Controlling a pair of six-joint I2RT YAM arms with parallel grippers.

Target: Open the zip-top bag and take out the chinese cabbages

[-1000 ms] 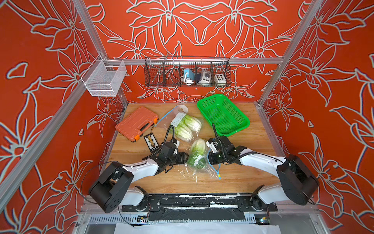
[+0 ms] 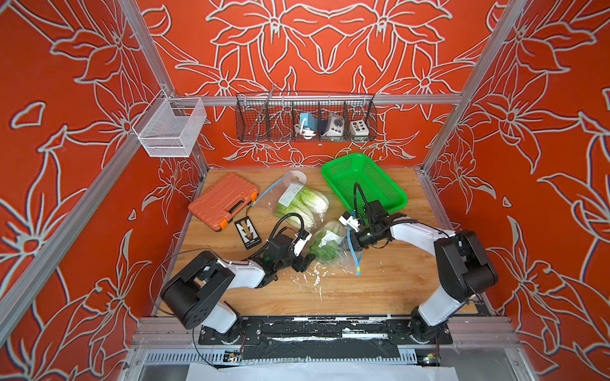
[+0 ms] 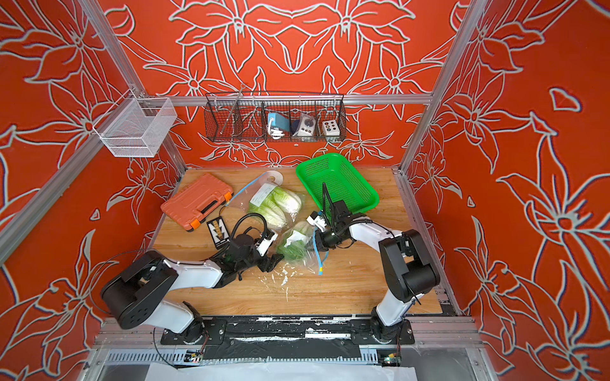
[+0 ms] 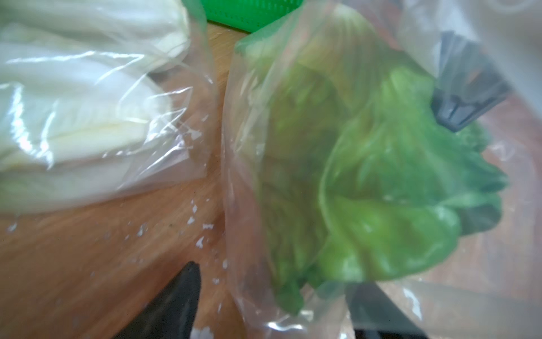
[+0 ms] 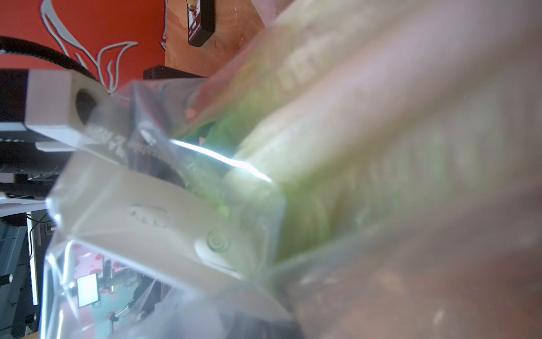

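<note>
A zip bag of leafy cabbage point(image 2: 325, 244) with a blue zip strip point(image 2: 354, 254) lies mid-table; another bag of pale cabbages point(image 2: 298, 204) sits behind it. My left gripper is part open at the bag's lower left, one finger showing under its clear plastic, the cabbage just beyond. My right gripper point(image 3: 322, 236) is at the bag's right end by the zip. In the right wrist view plastic and cabbage cover the fingers, so its fingers are hard to see.
The green basket point(image 2: 387, 190) stands back right. An orange case point(image 2: 216, 197) and a small black box point(image 2: 247, 231) lie left. White scraps point(image 2: 314, 279) dot the front table. Wire baskets point(image 2: 254, 120) hang at the back.
My right gripper has moved back, the bag shifting with it.
</note>
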